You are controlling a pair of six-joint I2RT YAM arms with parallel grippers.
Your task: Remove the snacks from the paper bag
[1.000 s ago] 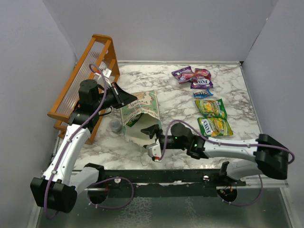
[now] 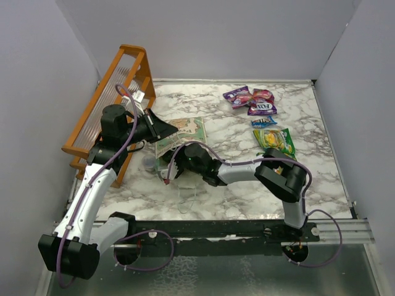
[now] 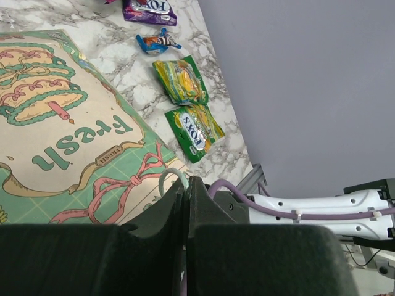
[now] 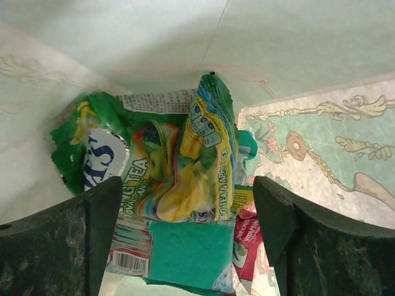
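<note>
The paper bag point(image 2: 185, 129) lies on its side on the marble table. My left gripper is shut on the bag's pale handle, holding it up. My right gripper is open inside the bag, its fingers either side of green snack packs point(image 4: 154, 154); a red pack point(image 4: 245, 250) lies partly hidden below them. In the top view the bag's mouth is mostly hidden by the right arm.
Purple packs point(image 2: 262, 105), a blue pack point(image 2: 263, 121) and green-yellow packs point(image 2: 276, 140) lie loose at the right. A wooden rack point(image 2: 108, 86) stands at the left. The back middle of the table is clear.
My right gripper has moved left and inward into the bag's mouth. My left gripper has stayed in place at the bag.
</note>
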